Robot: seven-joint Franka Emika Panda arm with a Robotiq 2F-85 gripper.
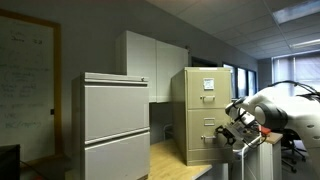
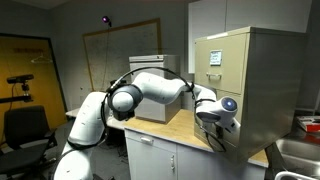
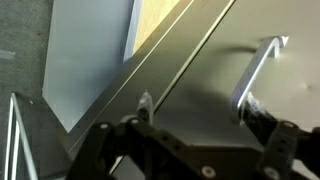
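A beige two-drawer cabinet (image 1: 201,117) stands on the counter, both drawers looking closed. Its upper handle (image 1: 207,98) and lower handle (image 1: 208,136) are metal pulls on the front. In exterior view 1 my gripper (image 1: 228,135) is at the right side of the lower drawer. Seen from the wrist, the gripper is open in front of the drawer face, with a silver handle (image 3: 258,72) beyond the right finger (image 3: 250,108). The near end of that handle overlaps the fingertip in view; whether they touch cannot be told. Nothing is held.
A grey file cabinet (image 1: 114,125) stands farther left, and white wall cabinets (image 1: 150,68) hang behind. The wooden counter (image 1: 168,163) is bare between the two. A sink (image 2: 300,155) lies right of the cabinet in exterior view 2.
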